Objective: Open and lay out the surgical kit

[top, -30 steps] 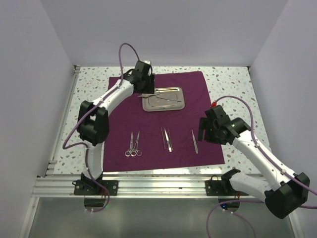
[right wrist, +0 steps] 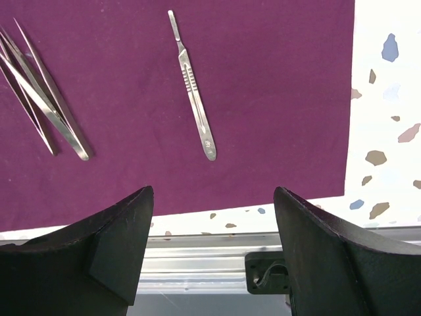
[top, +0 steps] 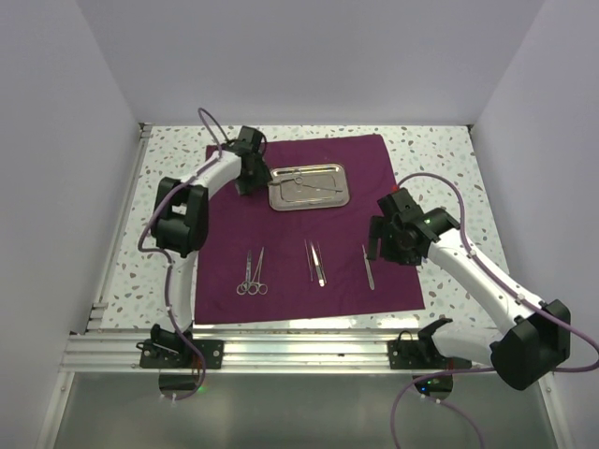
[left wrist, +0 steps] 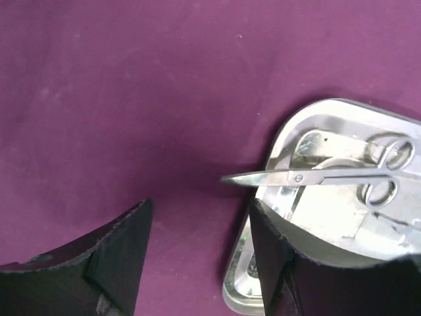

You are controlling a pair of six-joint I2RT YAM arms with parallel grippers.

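Observation:
Silver scissors (left wrist: 335, 175) lie across the left rim of the metal tray (left wrist: 231, 284), handle rings inside and blade tips jutting over the purple cloth. My left gripper stands open and empty just beside that rim, its right finger covering part of the tray. From above, my left gripper (top: 253, 190) hides the scissors' tips. A needle-like or knife-like tool (top: 323, 189) also lies in the tray. My right gripper is open with nothing between its fingers, near a scalpel (right wrist: 195, 99) on the cloth. Several tweezers (right wrist: 49, 102) rest to its left.
Two scissor-like instruments (top: 251, 276) lie at the front left of the purple cloth (top: 281, 241). Tweezers occupy the front middle. Between these tools and the tray the cloth is bare. A speckled tabletop (top: 440, 159) surrounds it, with a metal rail (top: 309, 351) along the front.
My left gripper has moved left from over the tray and come down lower. The scissors remain across the rim. My right arm has shifted only slightly.

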